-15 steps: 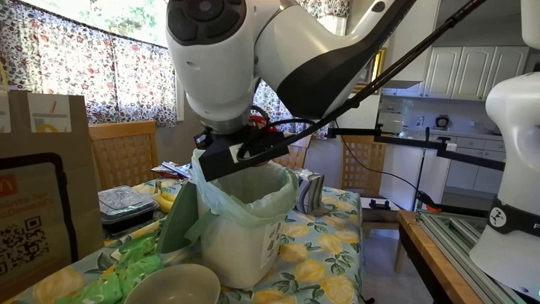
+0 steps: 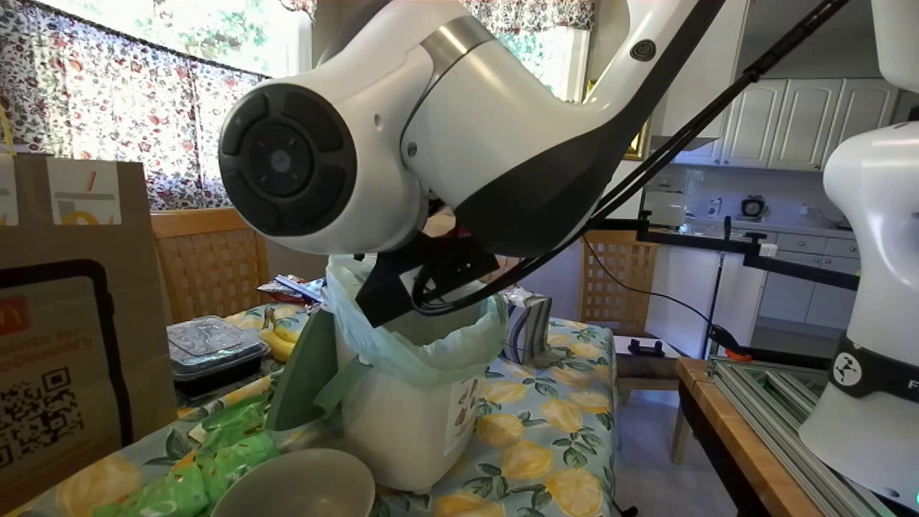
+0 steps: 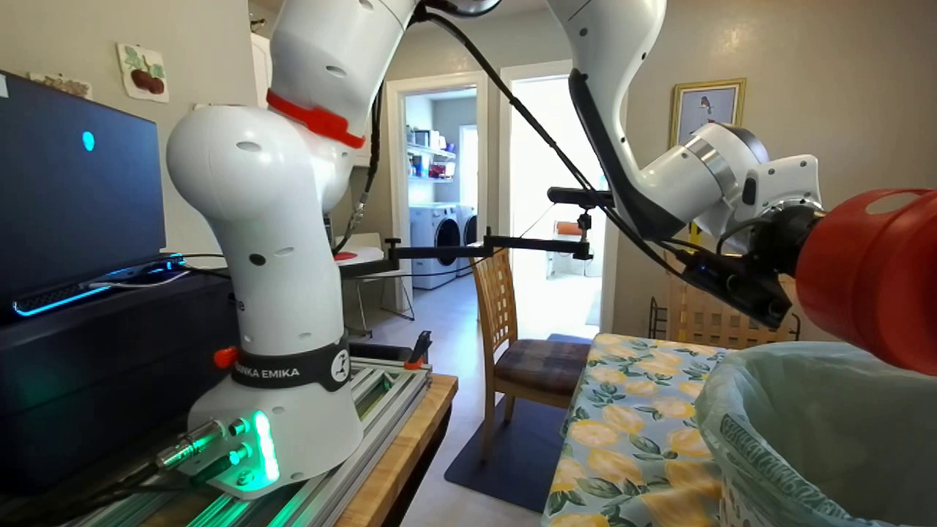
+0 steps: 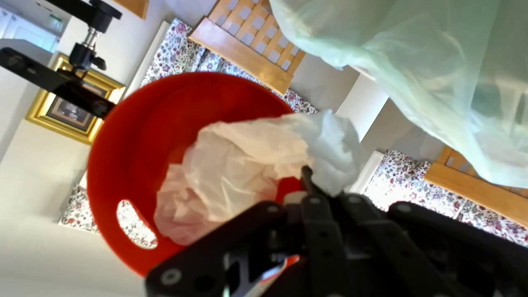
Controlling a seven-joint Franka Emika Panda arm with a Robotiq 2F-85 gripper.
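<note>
In the wrist view a red bucket [image 4: 128,143] with an oval hole in its wall is tilted, and its open mouth shows. Crumpled white tissue or thin plastic [image 4: 232,163] lies inside and reaches over the rim. My gripper is shut at that rim; its dark fingers partly cover the contact. Exterior view 2 has the bucket [image 3: 865,272] held out sideways from the wrist, above a bin lined with a pale green bag [image 3: 747,386]. From exterior view 1, the white bin [image 2: 388,431] stands upright on the table, while the arm hides most of the bucket.
A grey bowl [image 2: 297,487], green plastic packaging [image 2: 211,474], bananas [image 2: 277,343] and a clear-lidded container [image 2: 215,345] sit around the bin. A large paper bag [image 2: 77,336] stands at the left. To the bin's right, the flowered tablecloth [image 2: 538,431] is largely clear.
My wrist has rotated from pointing downward to a sideways tilt, and the round wrist joint has moved lower and to the left. The lined bin has stayed in place.
</note>
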